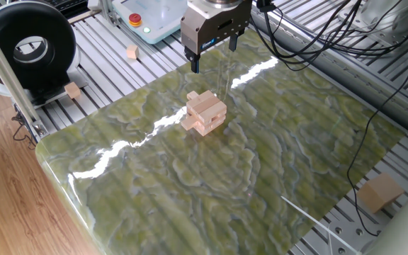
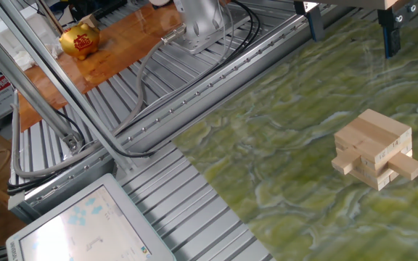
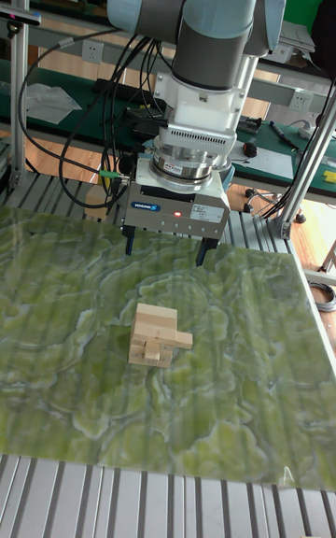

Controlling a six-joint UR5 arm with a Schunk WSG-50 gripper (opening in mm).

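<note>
A small stack of pale wooden blocks (image 1: 207,111) stands near the middle of the green marbled board (image 1: 154,205). In exterior view 2 the same stack (image 2: 373,140) shows two blocks jutting from its sides, one toward the left and one toward the right. Above and behind it hangs my gripper (image 3: 165,251), its two dark fingers (image 3: 128,239) spread wide apart. Nothing shows between them, and they are clear of the stack. The inner layers of the stack are partly hidden by its outer blocks.
Two small wooden blocks (image 1: 132,52) lie on the slatted table beyond the board's edge. A larger wooden block (image 1: 380,192) is at the right, near a black cable. A teach pendant (image 1: 147,18) with a red button lies at the back. The board around the stack is free.
</note>
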